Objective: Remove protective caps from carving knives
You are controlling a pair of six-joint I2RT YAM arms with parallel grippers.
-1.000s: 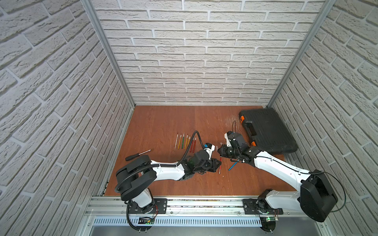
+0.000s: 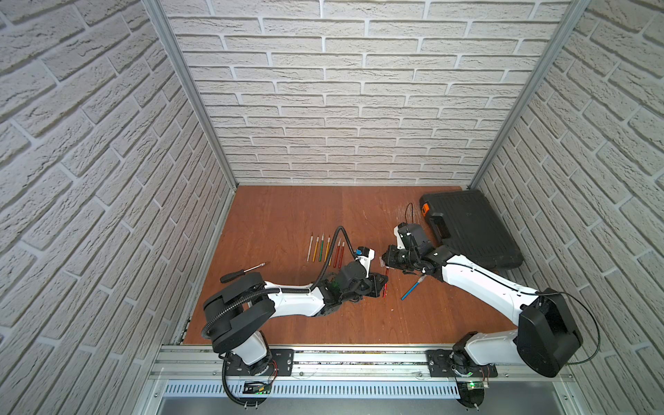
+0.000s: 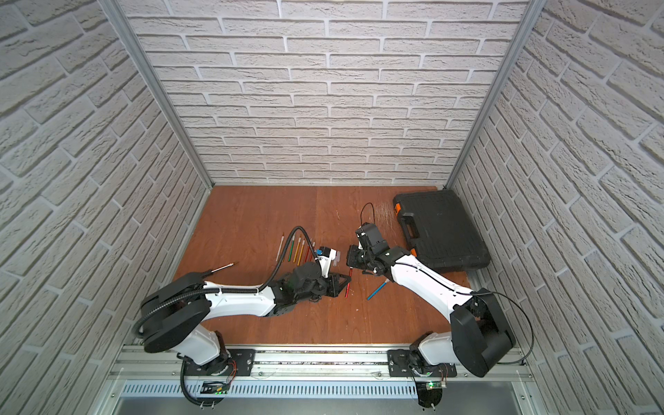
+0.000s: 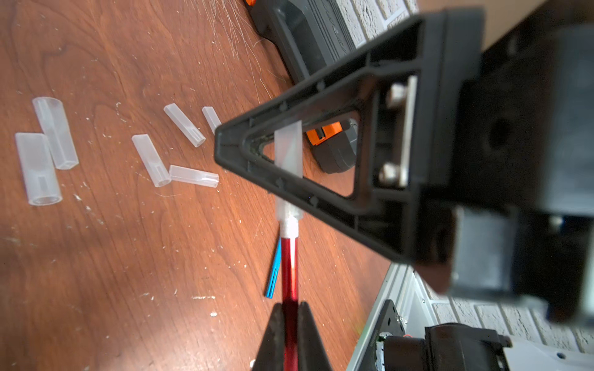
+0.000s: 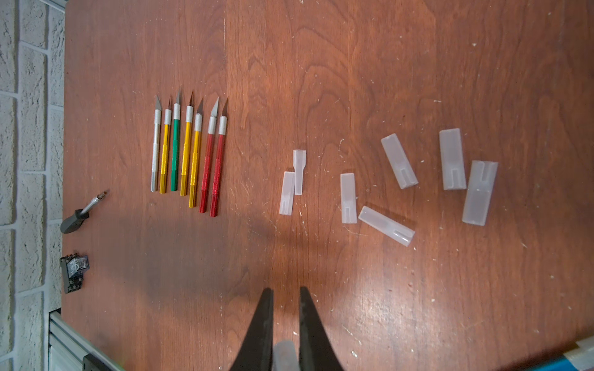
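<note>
Between the fingers of my left gripper is a red knife (image 4: 289,266), held by its handle. A translucent cap (image 4: 288,148) covers its blade end, reaching down to the pale collar. My right gripper is shut around this cap, which shows low between its fingers in the right wrist view; one finger (image 4: 321,201) partly hides it in the left wrist view. A blue knife (image 2: 413,287) lies on the table to the right, its far end pale. Several knives with bare blades, among them a green knife (image 5: 175,148), lie in a row at the left.
Several loose caps (image 5: 399,160) are scattered on the tabletop (image 5: 371,61) beyond the grippers. A black case (image 2: 477,228) fills the right back. A screwdriver (image 2: 238,274) lies at the left, near the left arm. The table's back middle is clear.
Both grippers have shifted slightly away from the front edge, carrying the red knife with them. The row of bare knives and the blue knife stay where they were.
</note>
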